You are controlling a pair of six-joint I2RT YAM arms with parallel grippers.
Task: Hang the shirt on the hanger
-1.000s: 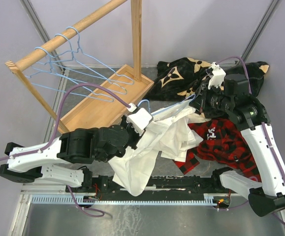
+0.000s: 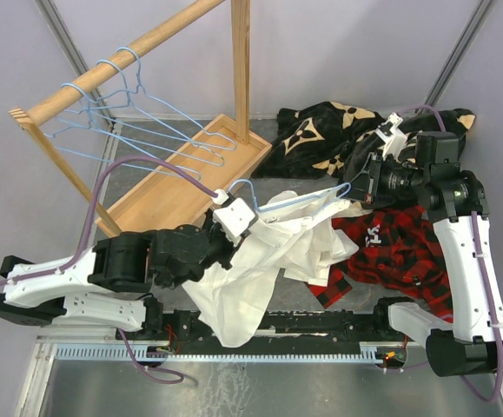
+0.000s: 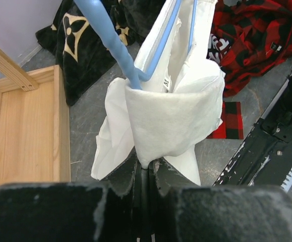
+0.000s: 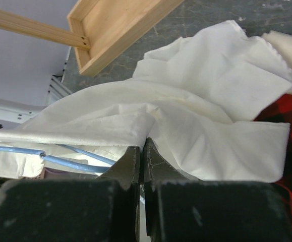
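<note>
A white shirt hangs between both grippers, with a blue hanger inside its upper part. My left gripper is shut on the shirt's bunched fabric, just below the hanger's twisted neck. At the shirt's other end my right gripper is shut at the white fabric and hanger, in the top view at upper right of the shirt; what exactly lies between its fingertips is hidden by the cloth.
A wooden rack with several blue hangers stands at upper left over a wooden tray. Dark patterned cloths and a red-black plaid cloth lie at the right.
The two grippers have moved apart: the left towards the lower left, the right towards the right, stretching the shirt's top along the hanger.
</note>
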